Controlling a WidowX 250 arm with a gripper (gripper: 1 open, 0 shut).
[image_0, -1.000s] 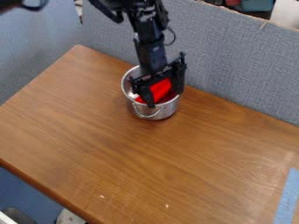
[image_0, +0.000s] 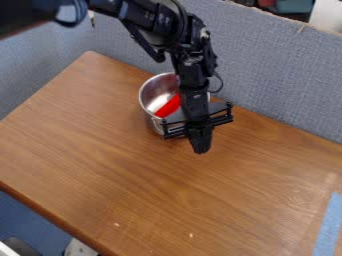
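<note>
A silver metal pot (image_0: 154, 92) stands near the back edge of the wooden table, with a red object (image_0: 167, 107) inside it. My black gripper (image_0: 201, 140) is shut at the pot's right front, its tips low in front of the rim. Nothing shows between its fingers. The arm hides the right part of the pot.
The wooden tabletop (image_0: 107, 170) is clear to the left, front and right. A grey padded wall (image_0: 274, 75) runs behind it. A blue strip (image_0: 329, 225) lies at the right edge.
My gripper has moved right and toward the front, from over the pot's interior to its right front side, and its fingers are now closer together.
</note>
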